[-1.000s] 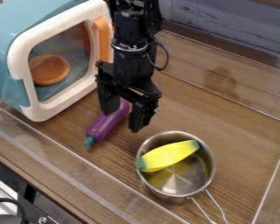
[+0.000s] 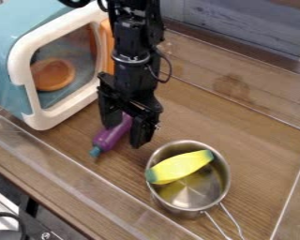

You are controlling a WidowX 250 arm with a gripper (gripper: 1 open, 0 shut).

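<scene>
My black gripper (image 2: 127,120) hangs in the centre, open, low over a purple eggplant-like toy (image 2: 108,141) with a teal tip that lies on the wooden table. The toy is partly hidden behind the fingers. To the lower right, a steel pot (image 2: 205,195) with a wire handle holds a yellow banana-like toy (image 2: 178,166).
A light blue and white toy appliance (image 2: 40,114) with an open front and an orange disc (image 2: 52,73) inside stands at the left, beside the arm. The table is clear at the right and back right. A white object sits at the lower left edge.
My gripper has shifted slightly left and lower over the purple toy. The pot and banana toy have not moved.
</scene>
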